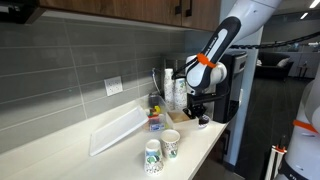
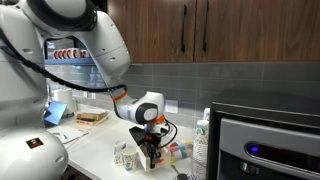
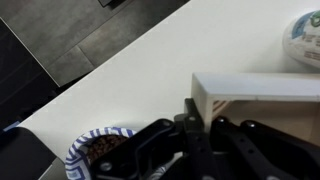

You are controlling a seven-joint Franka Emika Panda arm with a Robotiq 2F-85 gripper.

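In the wrist view my gripper is shut on one wall of an open box (image 3: 258, 86), white outside and tan inside. Part of the box runs out of that view at the right. Exterior view 1 shows the box (image 1: 180, 117) beside my gripper (image 1: 202, 100), above the right part of the counter. From the other side, the gripper (image 2: 153, 150) is low over the counter with the pale box around it; the fingertips are hard to make out there.
A blue-and-white patterned bowl (image 3: 75, 165) with brown contents stands near the fingers. Two paper cups (image 1: 153, 157) stand toward the front. A white tray (image 1: 118, 130) lies by the wall. The counter's left part is clear.
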